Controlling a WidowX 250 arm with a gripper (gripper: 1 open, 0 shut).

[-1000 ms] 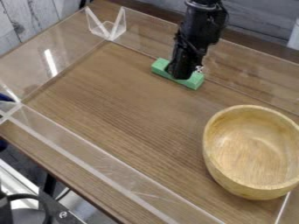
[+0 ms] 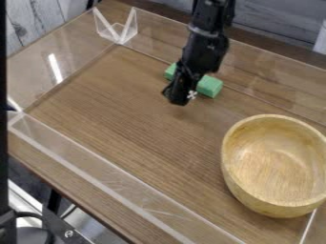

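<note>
The black robot arm reaches down from the top centre, and its gripper (image 2: 181,93) is low over the wooden table, shut as far as can be seen. It is in front of a green block (image 2: 209,85), which it partly hides. Whether the fingertips touch the block or the table is unclear.
A large round wooden bowl (image 2: 272,164) fills the lower right. A small clear plastic object (image 2: 116,24) stands at the back left. The left and middle of the table (image 2: 114,133) are otherwise bare. Dark cables lie at the bottom left corner.
The gripper has moved down and toward the front left, from above the green block to low in front of it.
</note>
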